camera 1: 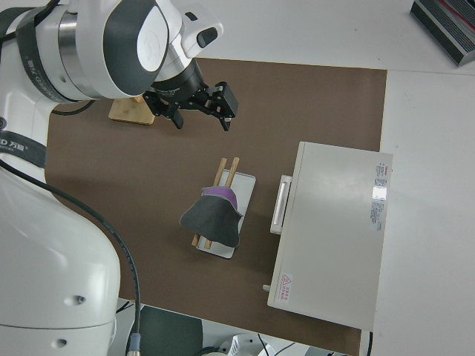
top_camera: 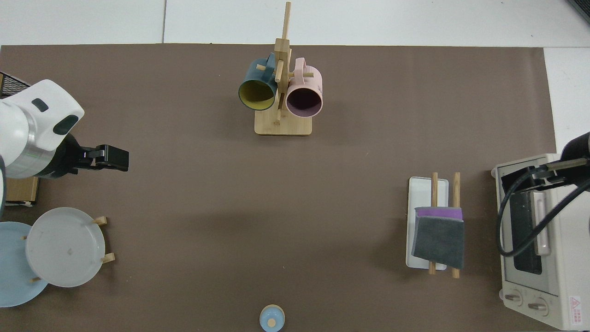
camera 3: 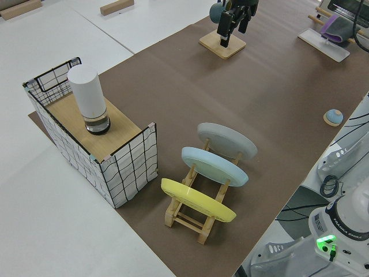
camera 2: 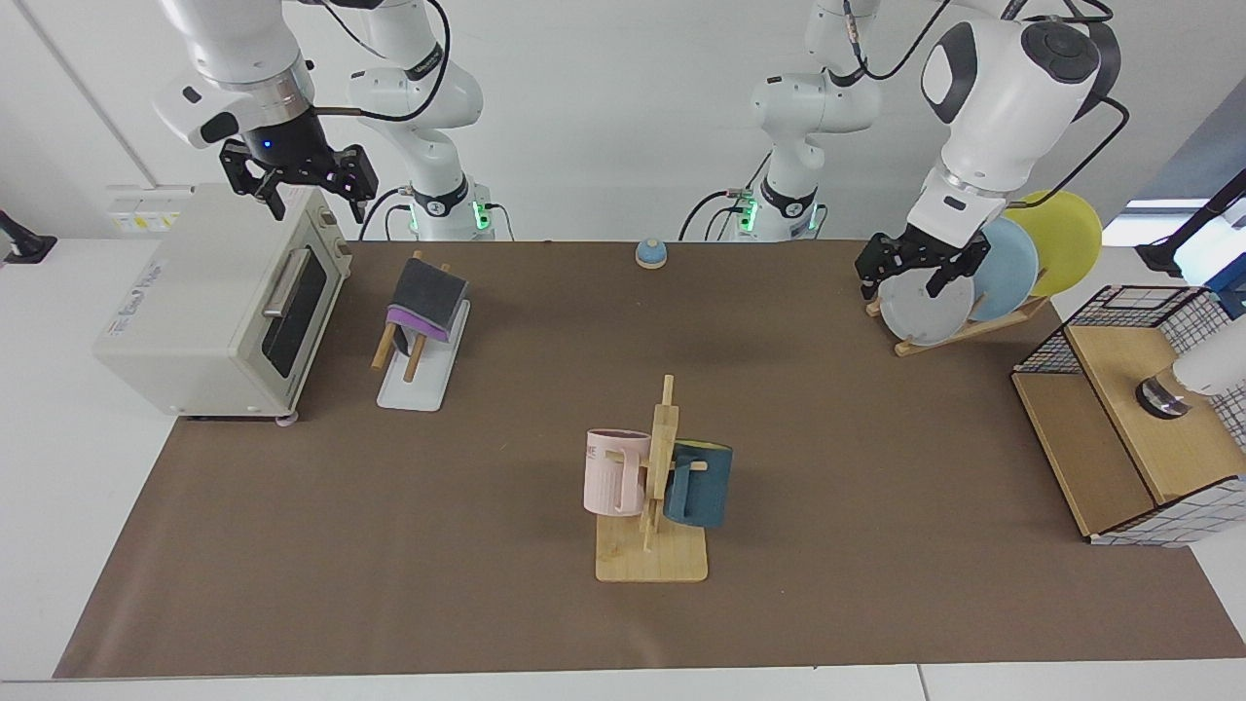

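Note:
One gripper [top_camera: 110, 158], black on a white arm, hangs above the plate rack at the left of the top view; in the left view it [camera 2: 905, 271] is over the white plate [camera 2: 923, 313]. The other gripper [camera 1: 208, 107] is by the oven [camera 1: 334, 230]; in the left view it [camera 2: 298, 181] is above it. Both are open. A wooden mug tree [top_camera: 282, 124] holds a teal mug [top_camera: 257, 88] and a pink mug [top_camera: 304, 94]. Cloths [top_camera: 438, 238] drape over a wooden rack on a white tray [top_camera: 417, 191].
Blue [camera 3: 213, 164] and yellow [camera 3: 196, 199] plates stand in the rack beside a wire shelf [camera 3: 127, 173] holding a white cylinder [camera 3: 86, 92]. A small blue round object [top_camera: 271, 319] lies near the front edge. The mat's middle is clear.

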